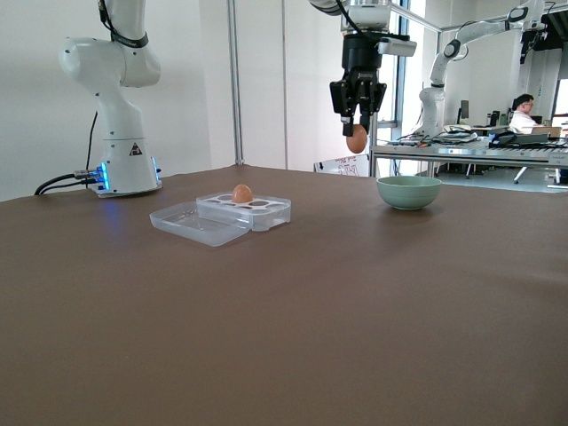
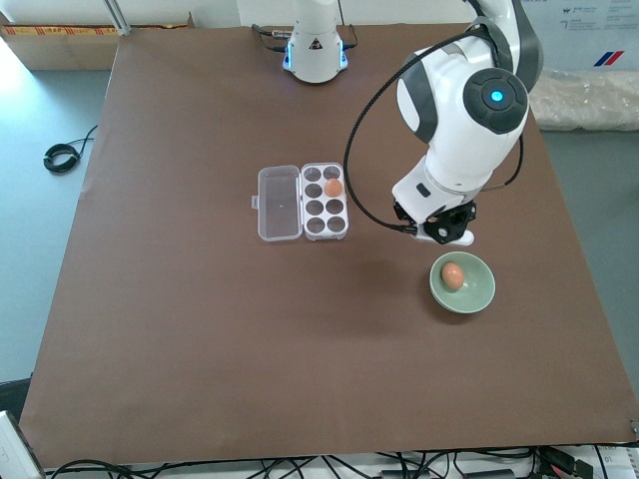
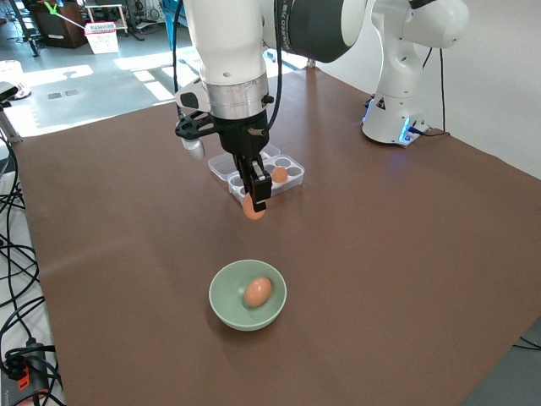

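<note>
My gripper [image 1: 358,120] is shut on an egg [image 1: 357,140], held in the air in the top view; in the right view it holds the egg [image 3: 254,213] between the carton and the bowl. The left view hides the held egg beneath the arm. A green bowl [image 2: 439,294] [image 1: 409,195] [image 3: 222,288] on the table holds one egg [image 2: 452,275] [image 3: 258,292]. An open clear plastic egg carton [image 2: 323,200] [image 1: 266,217] sits behind, with one egg [image 2: 333,188] [image 1: 242,194] in its slots and the other visible slots empty.
My own white robot arm [image 2: 315,45] [image 1: 124,151] stands at the back of the table, near the carton. The brown tabletop [image 2: 250,349] is clear in front of the carton and bowl. Cables lie beyond the table edges.
</note>
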